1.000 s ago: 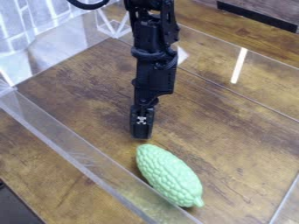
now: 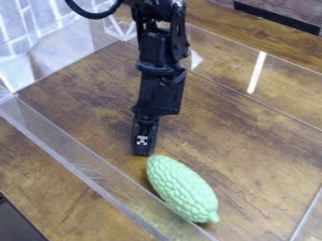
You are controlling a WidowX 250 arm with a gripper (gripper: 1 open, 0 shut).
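Note:
A pale green bitter-melon toy [image 2: 182, 188] lies on the wooden surface at the lower middle, its long axis running diagonally. My black gripper [image 2: 143, 141] points down just behind and left of the melon's upper end, apart from it, low over the wood. Its fingers are together, with nothing visible between them.
Clear plastic walls [image 2: 78, 161] border the wooden work area [image 2: 239, 132], along the lower left and the right. A sheer white cloth [image 2: 38, 38] hangs at the upper left. The wood to the right of the gripper is free.
My gripper has moved slightly to the left. The melon has stayed in place.

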